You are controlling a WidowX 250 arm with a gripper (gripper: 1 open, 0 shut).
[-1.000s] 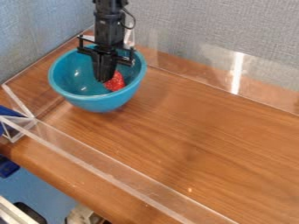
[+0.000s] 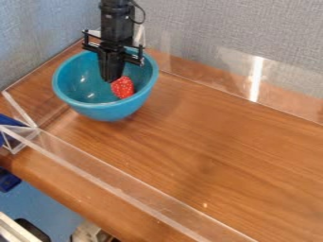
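My black gripper (image 2: 112,62) reaches down from the top into a light blue bowl (image 2: 98,106) at the upper left of the table. Its fingers look shut, with nothing seen between them. A red, speckled strawberry-like item (image 2: 123,87) lies inside the bowl, just below and to the right of the fingertips.
The wooden table (image 2: 214,161) is clear to the right and front, with a clear strip along its back and front-left edges. Walls stand behind and to the left. A blue and white object (image 2: 13,134) sits at the left edge.
Over the last second my gripper has shifted slightly up and to the left, uncovering more of the red item. The bowl stays in place.
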